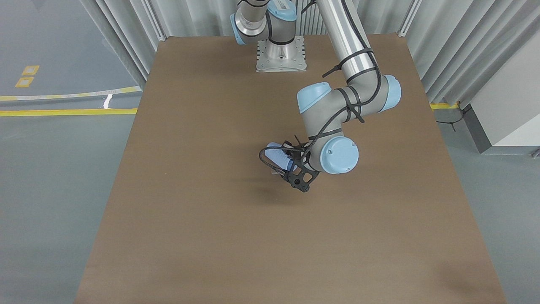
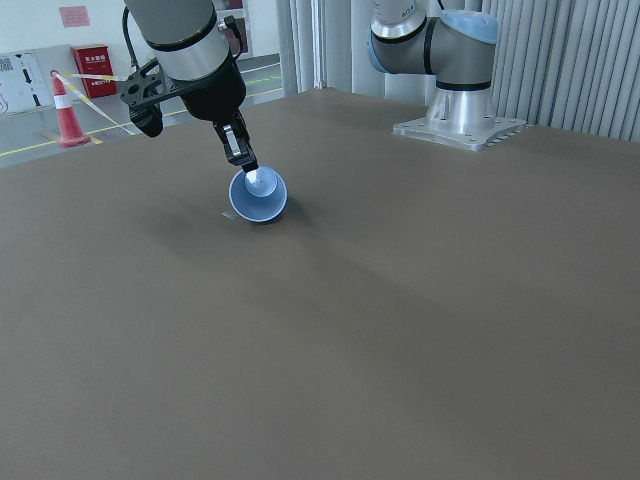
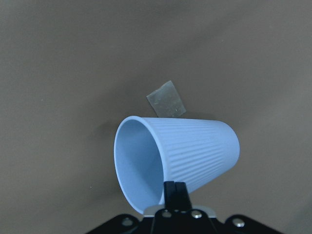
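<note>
A light blue ribbed plastic cup [image 3: 195,146] lies on its side on the brown table, beside a small clear square [image 3: 165,100]. In the camera left view my gripper [image 2: 243,160] reaches down to the upper rim of the cup [image 2: 258,205]. In the wrist view the narrow black fingers [image 3: 175,194] meet at the rim; whether the rim is between them is unclear. From the front the cup [image 1: 273,152] is partly hidden behind the cable and gripper.
My own arm on a metal base plate [image 1: 281,63] stands at the back edge of the table [image 1: 212,228]. The table is otherwise bare around the cup.
</note>
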